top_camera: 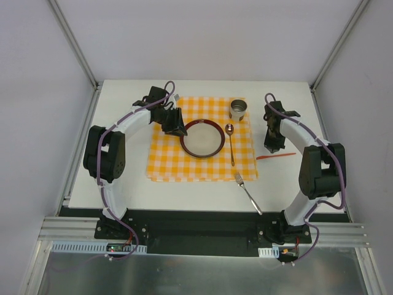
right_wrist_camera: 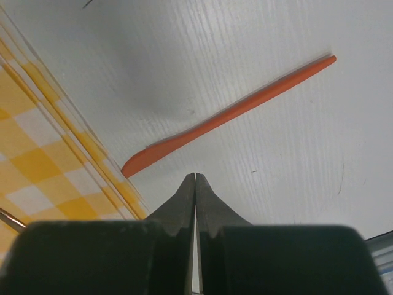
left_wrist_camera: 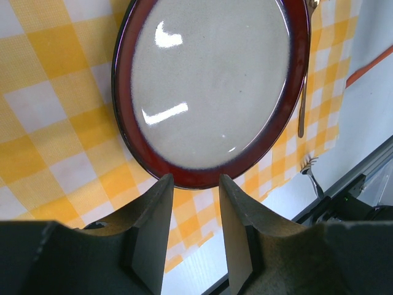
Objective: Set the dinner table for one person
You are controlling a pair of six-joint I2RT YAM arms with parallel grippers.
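A dark-rimmed plate point(top_camera: 202, 139) lies on the yellow checked mat point(top_camera: 166, 166), with a spoon point(top_camera: 231, 145) to its right and a metal cup point(top_camera: 238, 109) at the mat's back right. A fork point(top_camera: 249, 195) lies diagonally at the mat's front right, over the white table. An orange knife point(right_wrist_camera: 227, 115) lies on the table right of the mat. My left gripper is over the plate's left edge, fingers apart, empty. My right gripper is shut with nothing showing between its fingers, above the table beside the knife.
The white table point(top_camera: 116, 190) is clear at the front left and at the back right. Walls and metal rails bound the workspace. Both arms reach in from the sides.
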